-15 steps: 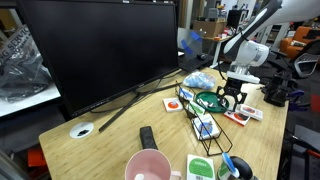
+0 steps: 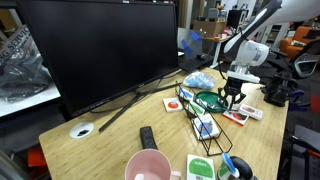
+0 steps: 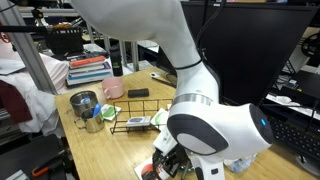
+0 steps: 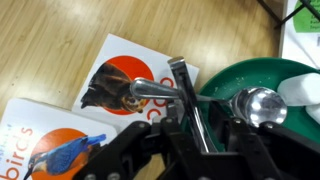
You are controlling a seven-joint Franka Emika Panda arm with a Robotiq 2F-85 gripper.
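My gripper points down at the right end of the table, over the near side of a green plate [image 4: 237, 72]. Its dark fingers stand apart in the wrist view, with a shiny metal utensil [image 4: 181, 75] between and ahead of them. Whether they touch it cannot be told. Another silver piece [image 4: 150, 90] crosses the utensil and reaches over a picture card [image 4: 122, 67]. On the plate are a round metal item [image 4: 258, 106] and a white item [image 4: 299, 89]. The arm [image 3: 205, 125] hides most of the plate in the second exterior view.
A bird card [image 4: 55, 140] lies beside the plate. A black wire rack [image 2: 215, 136], a pink mug [image 2: 149, 165] and a remote [image 2: 147, 138] stand further along the table. A large monitor [image 2: 115, 45] rises behind. The table's left part is mostly clear.
The arm and gripper have shifted very slightly by the plate. The other things on the table have not visibly moved.
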